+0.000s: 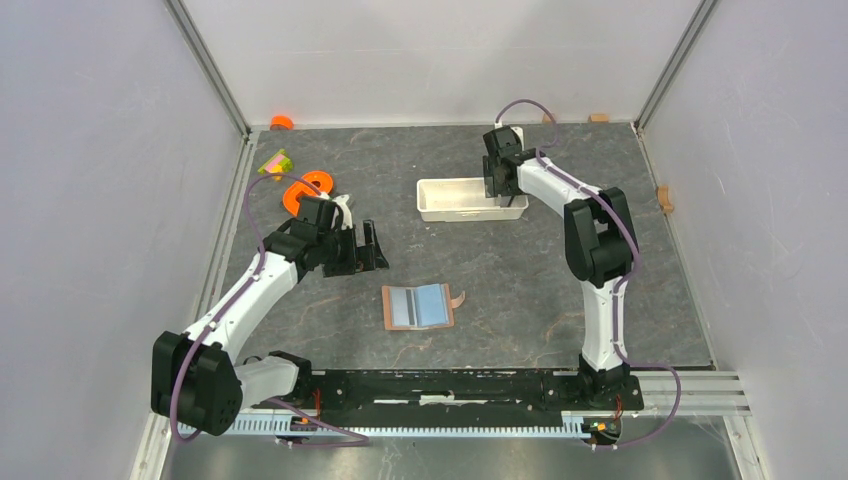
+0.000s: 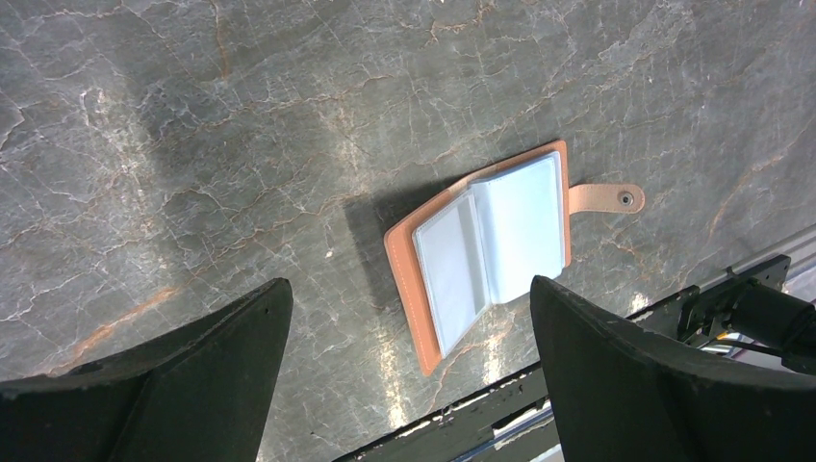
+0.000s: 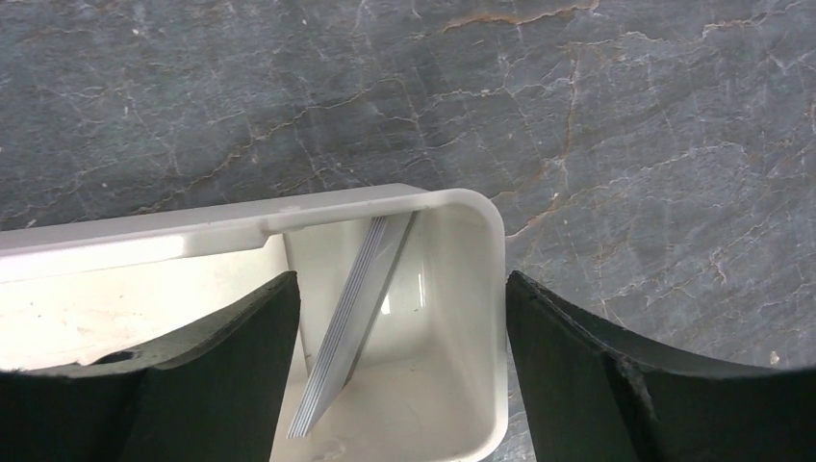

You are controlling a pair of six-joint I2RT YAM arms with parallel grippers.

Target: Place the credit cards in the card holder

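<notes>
The open leather card holder [image 1: 430, 305] with pale plastic sleeves lies at the front middle; the left wrist view shows its strap [image 2: 601, 197] to the right. A white tray [image 1: 450, 212] stands at the back. Inside its right end a thin silvery stack of cards [image 3: 351, 318] leans diagonally. My right gripper is open right over that end, its fingers either side of the stack, seen from above. My left gripper is open and empty, left of and above the card holder.
Orange plastic items [image 1: 318, 180] and a green-and-pink toy [image 1: 275, 163] sit at the back left. Small wooden blocks [image 1: 665, 198] lie along the edges. The table between tray and holder is clear.
</notes>
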